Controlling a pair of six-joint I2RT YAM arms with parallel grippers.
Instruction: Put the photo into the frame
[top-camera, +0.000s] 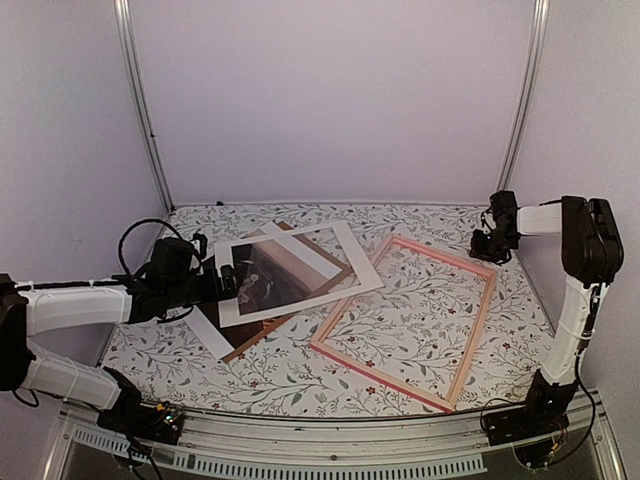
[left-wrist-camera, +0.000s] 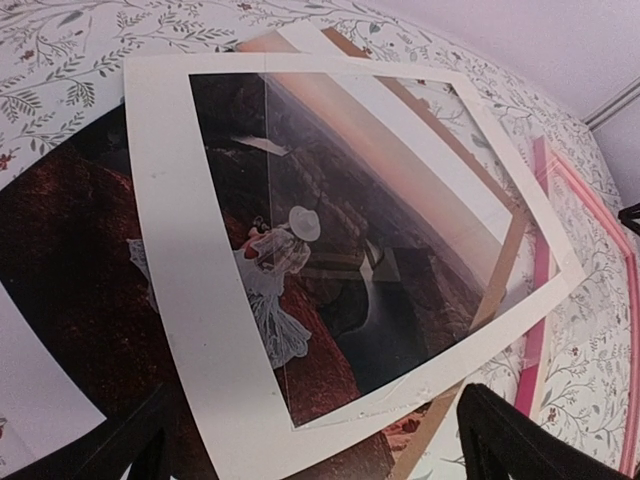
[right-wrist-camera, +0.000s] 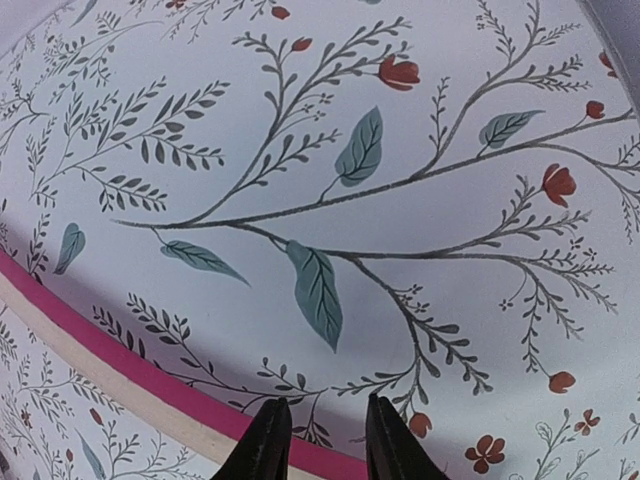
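Note:
A pink and pale wood frame lies flat on the right half of the table, turned askew. Left of it is a white mat with a cut-out window, its right corner reaching the frame's left side. Partly under the mat lies the dark photo with a figure in a white dress. My left gripper is open at the mat's left edge; in its wrist view the fingers are wide apart. Beyond the frame's far right corner, my right gripper is part open and empty, the pink frame edge below it.
A brown backing board with a pale stripe lies under the mat. A clear sheet seems to extend from the mat towards the frame. Floral table surface shows inside the frame. Walls stand at the back and sides.

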